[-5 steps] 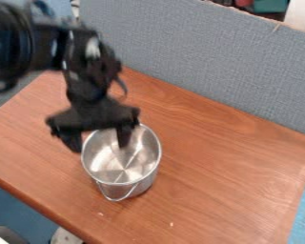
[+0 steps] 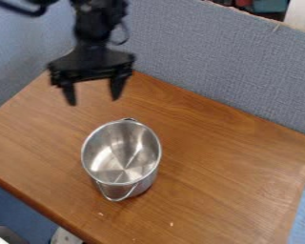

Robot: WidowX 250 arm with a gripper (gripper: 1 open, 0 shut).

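A steel pot (image 2: 121,152) with a wire handle stands upright on the wooden table, left of centre and toward the front. Its inside looks empty. My gripper (image 2: 92,91) is raised above and behind the pot, toward the upper left, with its two dark fingers apart and nothing seen between them. The gripper is blurred.
The wooden table (image 2: 232,172) is bare to the right of the pot. Padded grey-blue walls (image 2: 225,71) border the back and left. A light blue strip (image 2: 301,214) lies at the right front.
The arm has moved from over the pot up and back. The pot stands in the same place.
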